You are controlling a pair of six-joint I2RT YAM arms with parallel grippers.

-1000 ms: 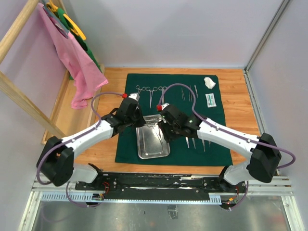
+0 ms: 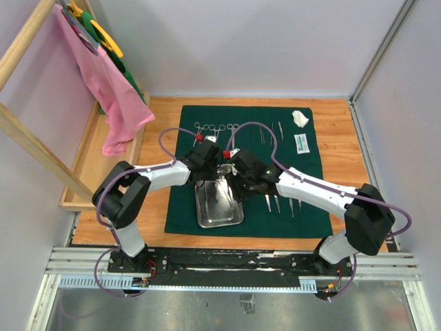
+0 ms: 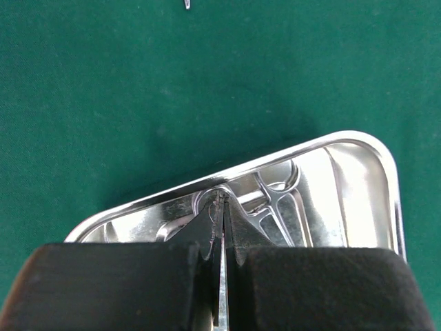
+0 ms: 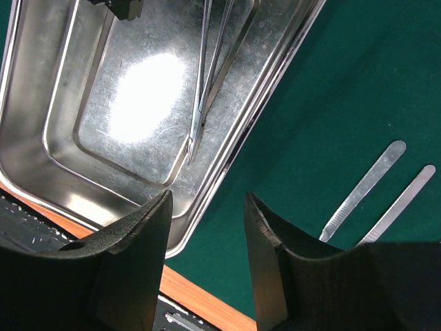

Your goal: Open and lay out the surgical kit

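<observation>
The steel tray (image 2: pixel 219 214) lies on the green cloth (image 2: pixel 186 221), holding ringed scissor-like instruments (image 4: pixel 201 103). My left gripper is shut over the tray at the ring handles of an instrument; whether a ring is between its tips is hard to tell. My right gripper stands open over the tray's near corner and side wall, nothing between its fingers. Scalpel-like handles (image 4: pixel 365 186) lie on the cloth to the right of the tray.
Ringed instruments (image 2: pixel 217 127) lie in a row at the back of the cloth. A white gauze (image 2: pixel 300 118) and packet (image 2: pixel 301 143) are at the right. A wooden rack with pink cloth (image 2: pixel 110 83) stands at left.
My left arm has moved right and over the tray from its lower-left position. The right arm has shifted only slightly.
</observation>
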